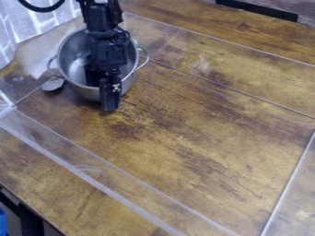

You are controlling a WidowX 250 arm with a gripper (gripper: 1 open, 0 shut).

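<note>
A steel pot (75,74) with side handles stands at the upper left of the wooden table. My black gripper (109,98) reaches down from above in front of the pot's right part, its tip low at the pot's front right, near the tabletop. Its fingers are dark and small, so I cannot tell if they are open or shut, or on anything. A small round metal object (53,85) lies just left of the pot, perhaps a lid or spoon.
The wooden table (204,138) is clear across its middle and right. Clear plastic edging runs along the left, back and right. A blue object sits at the lower left edge.
</note>
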